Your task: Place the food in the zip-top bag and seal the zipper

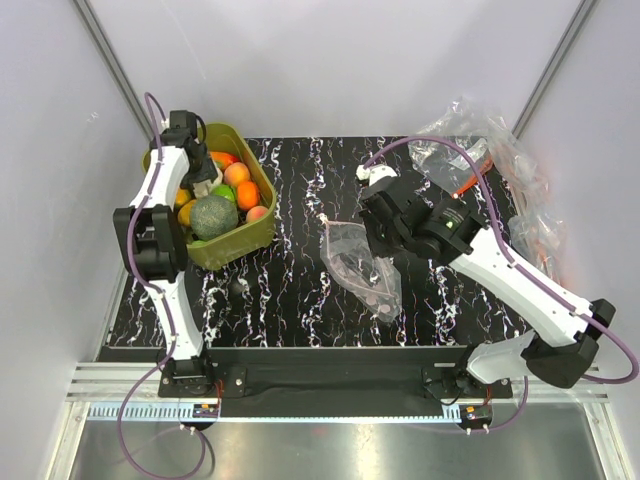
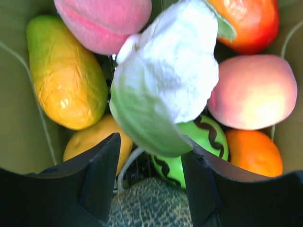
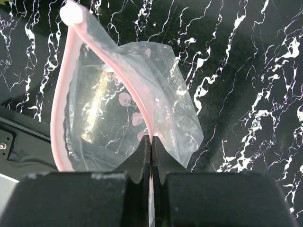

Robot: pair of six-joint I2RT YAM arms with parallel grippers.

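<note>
The zip top bag (image 1: 362, 268) lies on the dark marbled table, its mouth edged by a pink zipper strip (image 3: 134, 92). My right gripper is shut on that strip, which runs straight into its fingertips. In the left wrist view a white cauliflower-like vegetable (image 2: 177, 59) with a green leaf rests among other food in the olive basket (image 1: 242, 243). Part open, my left gripper hangs over it, fingers apart, with the leaf's end reaching toward the space between them; contact cannot be told.
Around the white vegetable sit a yellow mango (image 2: 68, 75), peaches (image 2: 252, 92), an orange (image 2: 253, 152), a tomato (image 2: 248, 23), a green striped item (image 2: 201, 135) and a dark melon-like piece (image 1: 214, 217). Clear plastic bags (image 1: 500, 165) lie at the back right. Bare table separates basket and bag.
</note>
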